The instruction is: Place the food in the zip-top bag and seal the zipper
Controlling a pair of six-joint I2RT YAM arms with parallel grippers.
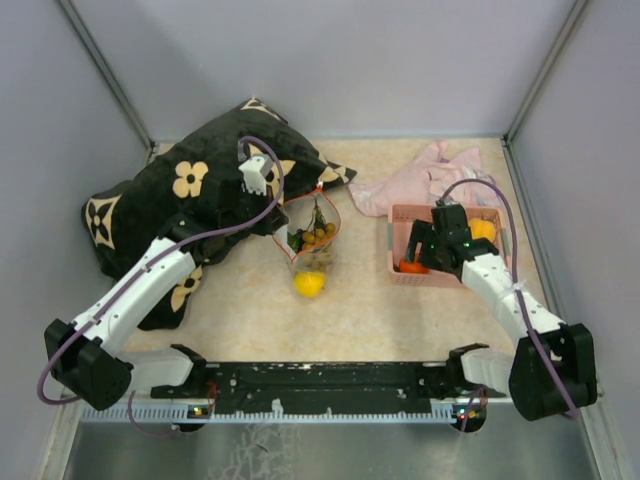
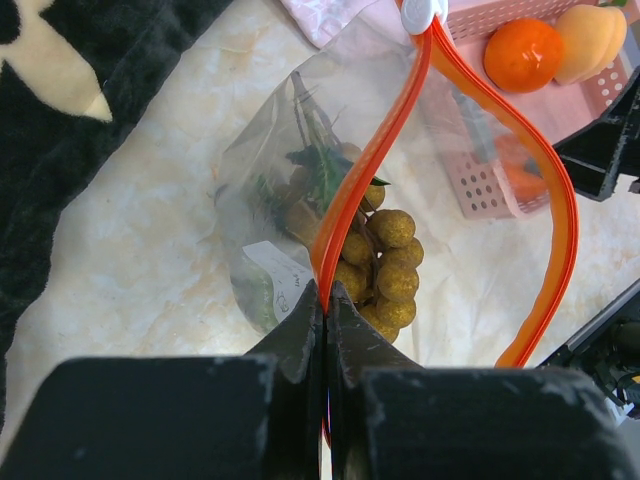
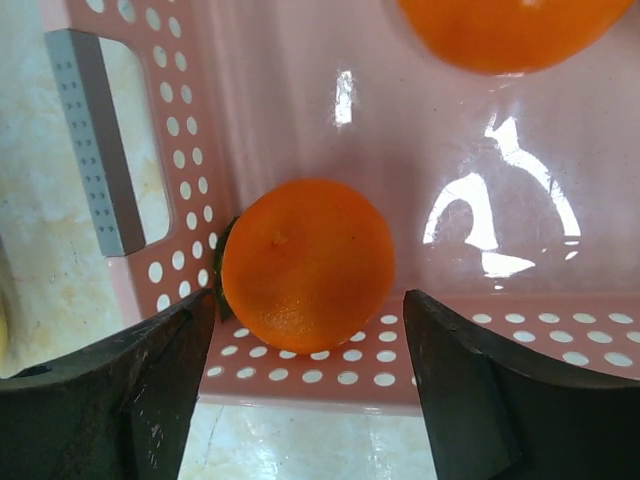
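The zip bag point(image 1: 313, 240) with orange zipper holds brown round fruit point(image 2: 395, 282) and leafy green; my left gripper is shut on its rim, holding it open. A yellow fruit point(image 1: 309, 283) lies at the bag's bottom end in the top view. My right gripper is open, low over an orange fruit point(image 3: 308, 262) in the corner of the pink basket point(image 1: 432, 280), fingers either side of its near part.
More orange and yellow fruit point(image 1: 481, 229) sits in the basket. A pink cloth point(image 1: 395, 190) lies behind it; a dark patterned cushion point(image 1: 152, 210) covers the left. The front middle table is clear.
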